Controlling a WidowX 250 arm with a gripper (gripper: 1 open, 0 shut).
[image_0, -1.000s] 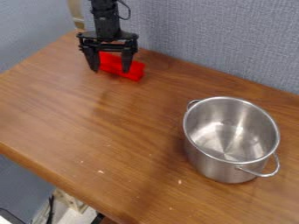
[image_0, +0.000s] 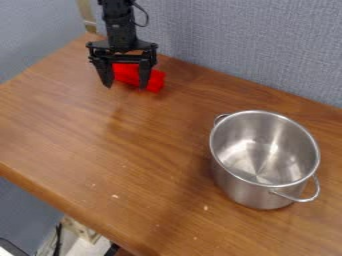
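A red block-like object (image_0: 151, 79) lies on the wooden table near the back wall, left of centre. My black gripper (image_0: 124, 71) is open and down over its left part, with fingers either side of it; whether they touch it cannot be told.
A large steel pot (image_0: 263, 160) with two handles stands at the right. The middle and front of the wooden table (image_0: 107, 170) are clear. A grey wall (image_0: 254, 45) runs along the back, and dark cables show beyond the front left edge.
My gripper has shifted slightly to the left over the red object, which looks to be in about the same place.
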